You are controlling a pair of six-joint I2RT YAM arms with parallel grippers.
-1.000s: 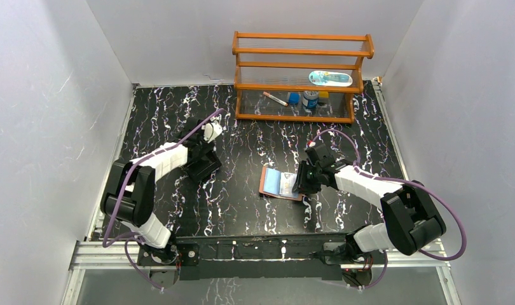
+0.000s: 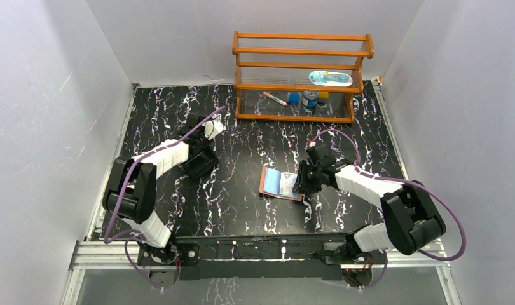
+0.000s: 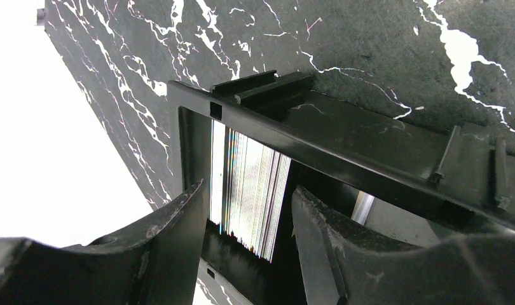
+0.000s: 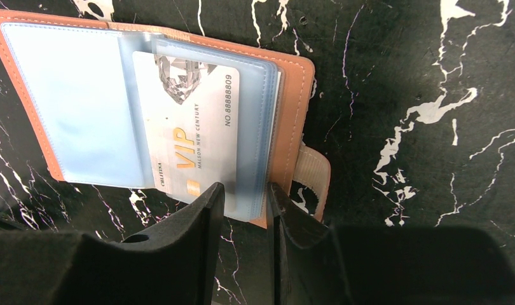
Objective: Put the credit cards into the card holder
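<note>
In the left wrist view, a black box (image 3: pixel 363 171) holds an upright stack of white cards (image 3: pixel 252 184), seen edge-on. My left gripper stands part open over the box, one finger on each side of the stack, with a gap to the cards on at least the right side. The card holder (image 4: pixel 293 114), orange-brown with clear bluish sleeves, lies open on the table; a VIP card (image 4: pixel 188 127) shows in its right-hand sleeve. At the holder's near right edge, my right gripper is part open; whether it pinches a sleeve is unclear.
A wooden rack (image 2: pixel 293 117) stands at the back, holding a marker (image 2: pixel 275 98), a blue tin (image 2: pixel 310 98) and a packaged item (image 2: pixel 330 78). Bare marble-patterned table (image 2: pixel 242 140) lies between the box and the holder.
The black box has shifted slightly to the left and away, and the left gripper has moved a little. The right arm and the card holder look unchanged.
</note>
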